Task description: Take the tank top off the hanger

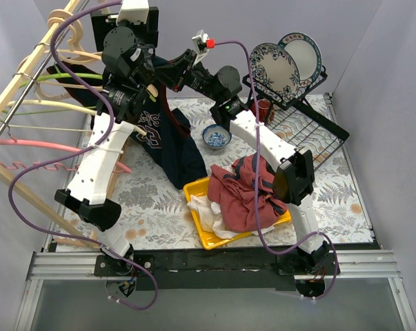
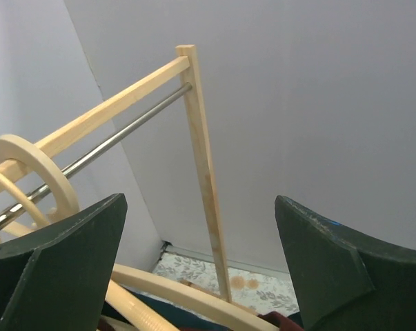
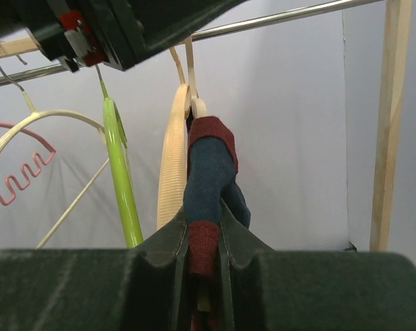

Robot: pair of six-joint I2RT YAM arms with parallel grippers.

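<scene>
The navy tank top (image 1: 176, 155) with dark red trim hangs at the rack's right side. My right gripper is shut on its red-edged strap, the cloth (image 3: 211, 169) standing up above the fingers. Beside that cloth hangs a cream hanger (image 3: 172, 165), with another pale one partly hidden behind the fabric. Over the rack's right end is my left gripper, its fingers spread apart. Below and between them run a pale hanger arm (image 2: 187, 296) and a little of the dark cloth. Nothing shows clasped there. The left arm hides part of the tank top from above.
Green (image 3: 121, 179) and pink (image 1: 42, 143) hangers share the wooden rack (image 1: 18, 79). A yellow tray (image 1: 206, 238) holds red and white cloth. A blue bowl (image 1: 216, 136) and a dish rack (image 1: 311, 127) with plates stand to the right.
</scene>
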